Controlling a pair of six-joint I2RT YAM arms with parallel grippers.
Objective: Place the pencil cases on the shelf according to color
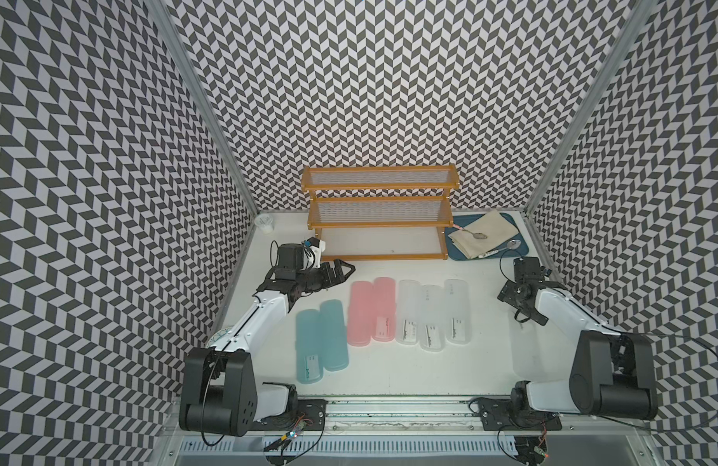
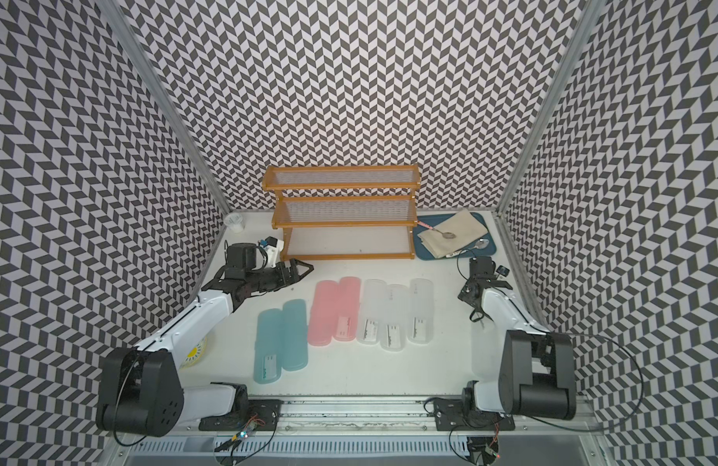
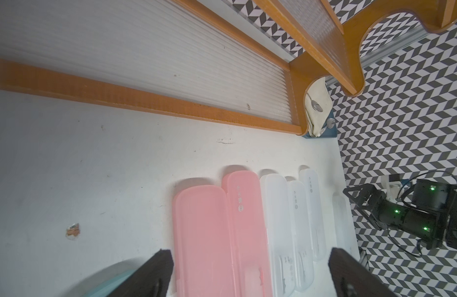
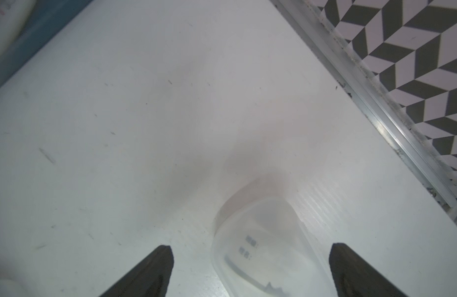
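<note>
Two teal pencil cases [image 1: 321, 341], two pink ones [image 1: 371, 310] and three clear ones [image 1: 433, 317] form a row on the white table. Another clear case [image 1: 527, 353] lies apart at the right, partly hidden by the right arm. Over its far end hovers my open right gripper; the end of that clear case [image 4: 273, 247] shows between the fingers, apparently below them. The wooden three-tier shelf [image 1: 384, 257] at the back is empty. My left gripper [image 1: 342, 272] stands open and empty before the shelf's left end, above the table.
A blue tray [image 1: 516, 230] with a beige cloth [image 1: 483, 234] and spoons sits right of the shelf. A small clear cup [image 1: 265, 223] is at the back left. A round item with a yellow sun [image 2: 194, 353] lies beside the left arm. Bare table separates row and lone case.
</note>
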